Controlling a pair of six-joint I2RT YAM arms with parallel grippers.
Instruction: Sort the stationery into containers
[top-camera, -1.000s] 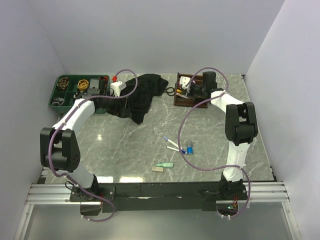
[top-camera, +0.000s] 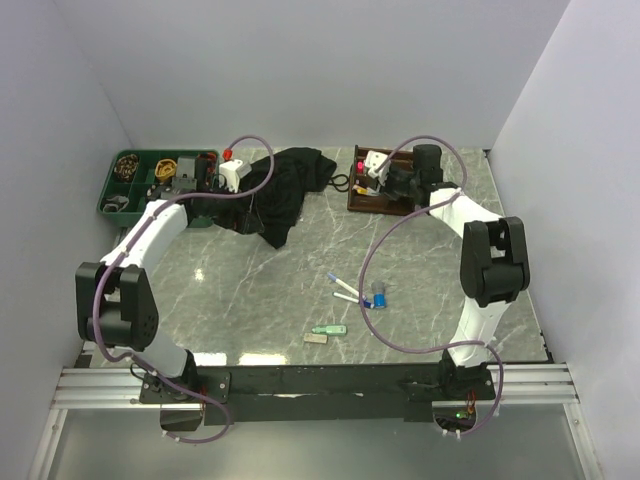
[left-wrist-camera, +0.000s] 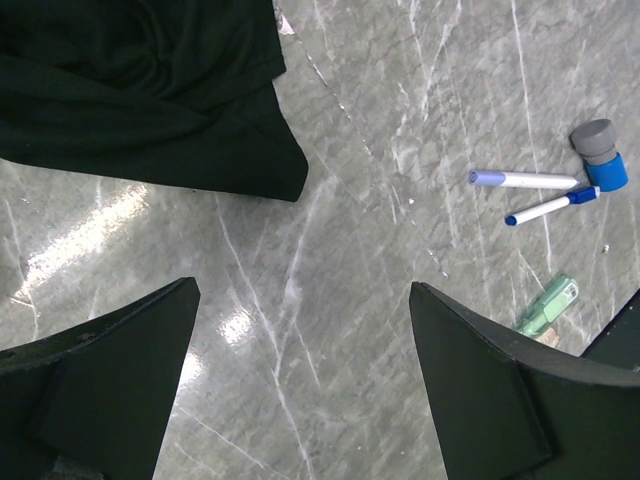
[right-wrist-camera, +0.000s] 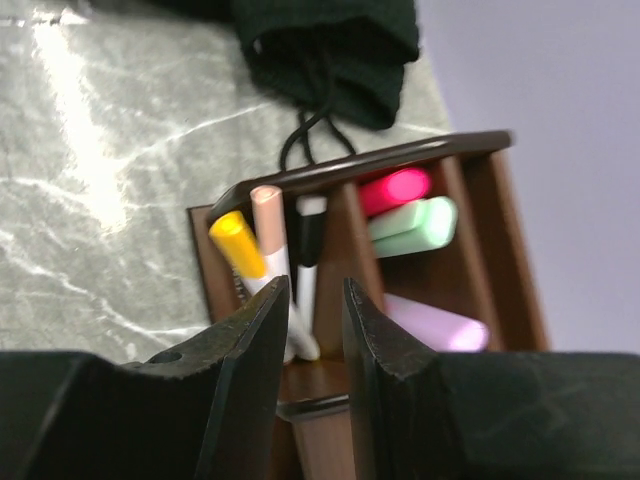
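Observation:
Over the brown organizer (top-camera: 365, 203) hangs my right gripper, fingers fairly close, nothing visible between them; in its view the box holds a yellow-capped marker (right-wrist-camera: 236, 243), peach and black markers, pink, mint (right-wrist-camera: 425, 225) and lilac (right-wrist-camera: 435, 323) highlighters. My left gripper stands open over bare table by the black cloth (left-wrist-camera: 170, 140). Front centre lie a lilac-capped marker (left-wrist-camera: 520, 180), a blue-capped marker (left-wrist-camera: 540, 208), a blue-and-grey bottle (left-wrist-camera: 605, 170), a green item (left-wrist-camera: 545, 305) and a beige block (top-camera: 315, 338).
A green compartment tray (top-camera: 120, 205) stands at the back left. The cloth's black cord lies between cloth and organizer. The table's middle is clear, with walls on both sides and behind. Purple cables loop over both arms.
The right arm has shifted slightly toward the right and front, still over the organizer. The left arm and the loose items look much the same.

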